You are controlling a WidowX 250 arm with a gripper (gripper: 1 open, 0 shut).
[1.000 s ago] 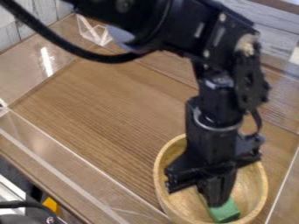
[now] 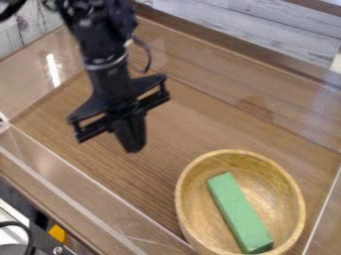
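My gripper (image 2: 131,139) hangs at the upper left of the camera view, above the wooden surface, its dark fingers shut with nothing visible between them. A round wooden bowl (image 2: 200,183) sits at the lower right, with a green rectangular block (image 2: 237,209) lying inside it. The gripper is apart from the bowl, up and to its left.
The wooden table (image 2: 220,110) is clear across its middle and back. Its left edge has a clear strip, with a dark cable and a small yellow object below it at the bottom left. Pale planks stand at the back.
My gripper has moved up and to the left, away from over the bowl, uncovering the green block, which lies in the bowl.
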